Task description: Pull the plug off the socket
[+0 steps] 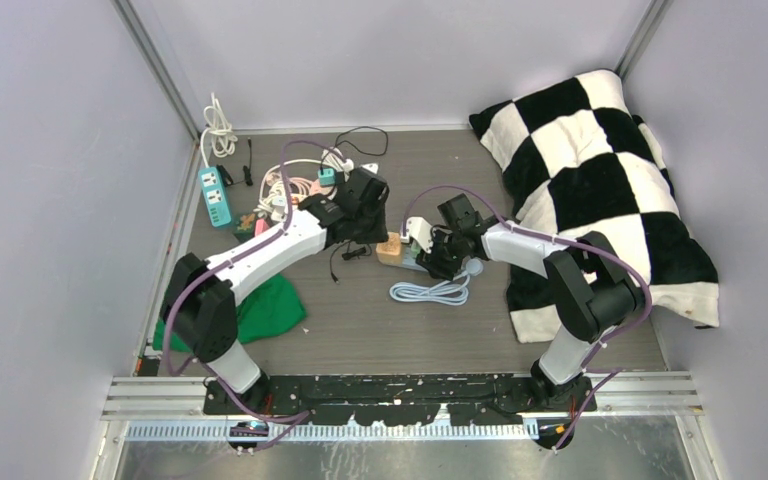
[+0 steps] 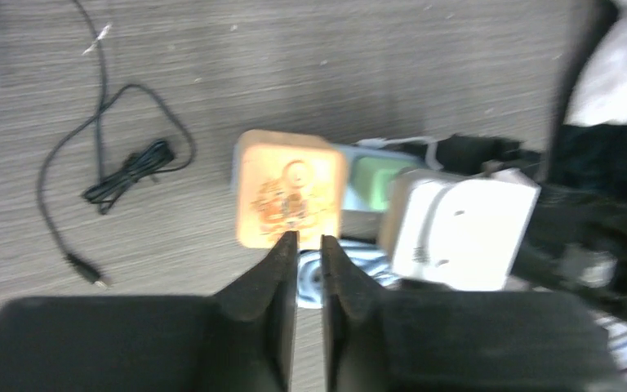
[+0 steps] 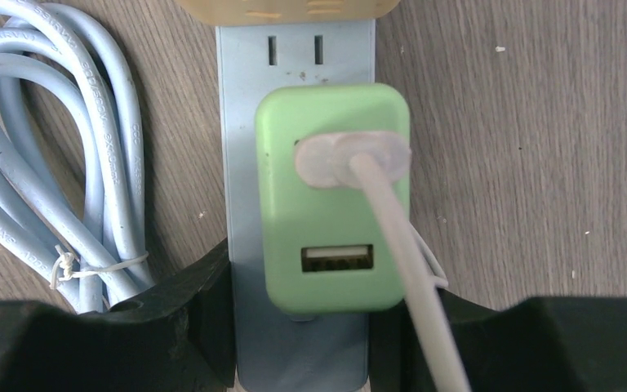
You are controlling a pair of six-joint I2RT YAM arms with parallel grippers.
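A light-blue power strip (image 3: pixel 249 204) lies on the table, a tan block (image 2: pixel 288 192) on one end and a green plug (image 3: pixel 332 216) with a pale cable on it. My right gripper is around the strip's near end, below the green plug; whether it grips tightly is unclear. My left gripper hangs above, beside the tan block, with a narrow gap between its fingers and nothing seen held.
A coiled blue cable (image 1: pixel 430 292) lies in front of the strip. Other strips and cables (image 1: pixel 215 195) crowd the left, with a green cloth (image 1: pixel 270 310). A checkered cushion (image 1: pixel 590 180) fills the right.
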